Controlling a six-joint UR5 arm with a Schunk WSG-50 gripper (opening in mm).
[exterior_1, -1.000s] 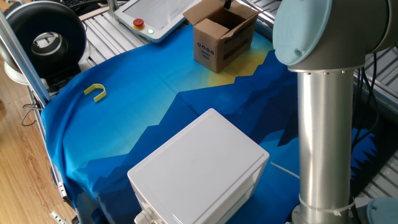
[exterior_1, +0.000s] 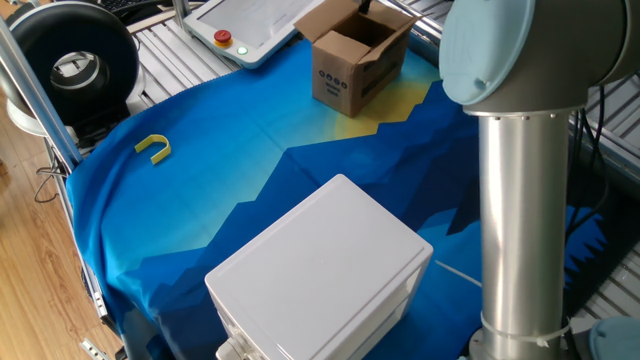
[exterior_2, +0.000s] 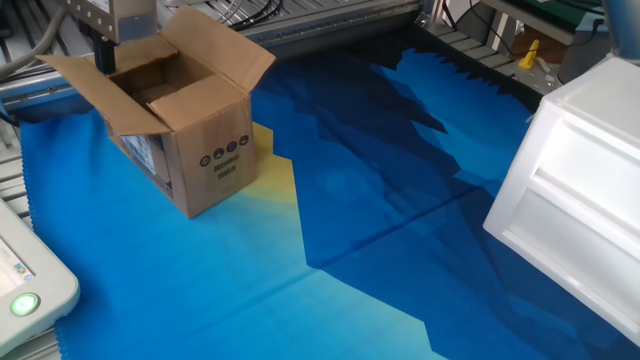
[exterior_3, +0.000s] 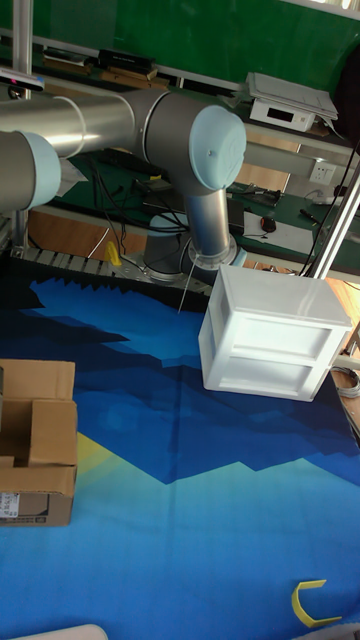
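The open cardboard box (exterior_1: 352, 75) stands upright on the blue cloth, its flaps spread outward. In exterior view 2 the tip of my gripper (exterior_2: 105, 58) comes down at the box's back edge, over or just inside the opening. Only a dark part of it shows, so its fingers and anything between them are hidden. A yellow curved strip (exterior_1: 153, 149) lies on the cloth, well away from the box. The white drawer unit (exterior_1: 320, 270) rests on the cloth with its drawers closed, as exterior view 3 shows.
A tablet-like pendant (exterior_1: 250, 25) with a red button lies beside the box. My arm's metal link (exterior_1: 522, 220) rises near the drawer unit. Open cloth (exterior_2: 400, 230) stretches between the box and the drawers. A black round object (exterior_1: 75, 70) stands past the cloth's edge.
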